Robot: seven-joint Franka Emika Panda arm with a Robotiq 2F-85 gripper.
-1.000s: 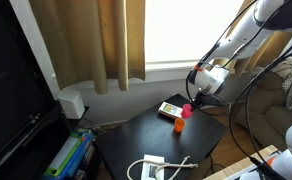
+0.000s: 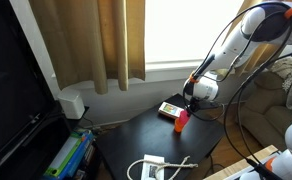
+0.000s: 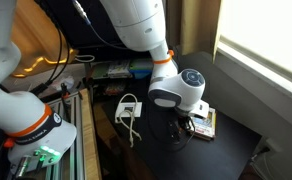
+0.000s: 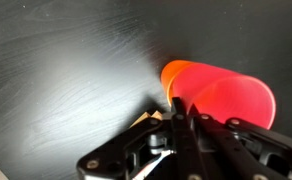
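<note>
A pink-red cup [image 4: 236, 100] fills the right of the wrist view, its mouth toward the camera. My gripper is shut on its near rim. Partly behind it shows an orange cup [image 4: 173, 72]. In exterior view 1 the pink-red cup [image 2: 184, 116] is directly above the orange cup [image 2: 179, 126], and the two overlap. Whether its base is inside the orange cup or only over it, I cannot tell. In exterior view 2 the arm hides both cups.
A flat pale box or book [image 2: 170, 110] lies behind the cups on the dark table [image 2: 136, 138]. A white power strip [image 2: 152, 168] with a looped cable lies at the front. Books [image 2: 71, 155] stand at the left. The table's left part is otherwise clear.
The pink-red cup has moved with my gripper toward the orange cup. A second ago they stood slightly apart in view; now they overlap. The orange cup shows no clear shift.
</note>
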